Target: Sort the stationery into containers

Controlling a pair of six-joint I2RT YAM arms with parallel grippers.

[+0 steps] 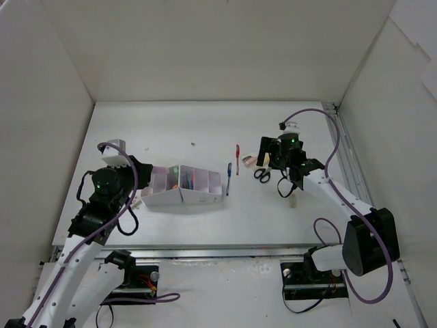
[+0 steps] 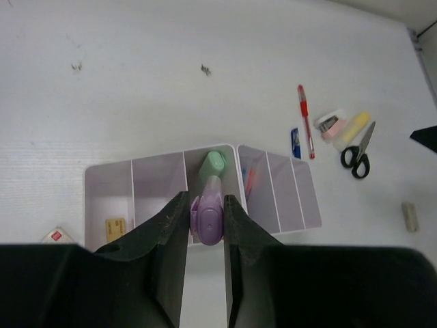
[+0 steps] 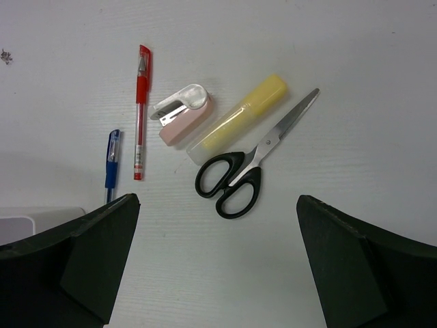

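My left gripper is shut on a purple cylindrical item [image 2: 210, 213], held over the compartmented white containers [image 1: 201, 198], which contain a green item [image 2: 213, 164] and a small tan block [image 2: 115, 228]. My right gripper hangs open above black-handled scissors [image 3: 270, 142], a yellow tube [image 3: 263, 96], a pink stapler [image 3: 183, 123], a red pen [image 3: 141, 96] and a blue pen [image 3: 111, 164], all lying loose on the table right of the containers.
A small pale block [image 2: 410, 216] lies alone at the table's right. A white-and-red eraser [image 2: 57, 236] is left of the containers. The back of the table [image 1: 171, 123] is mostly clear.
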